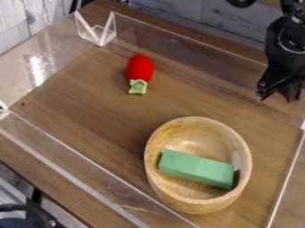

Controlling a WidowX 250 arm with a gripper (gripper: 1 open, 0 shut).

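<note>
My black gripper [272, 87] hangs at the right edge of the view, above the table, partly cut off by the frame; nothing shows in it and it looks shut. A wooden bowl [167, 191] at the lower middle holds a green block [194, 166]. A red object with a green end [139, 69], like a toy strawberry, lies at the upper middle, left of my gripper.
The wooden table [84, 120] has broad bare room at left and centre. A clear plastic piece [98, 27] stands at the back left. Clear rims run along the table's edges.
</note>
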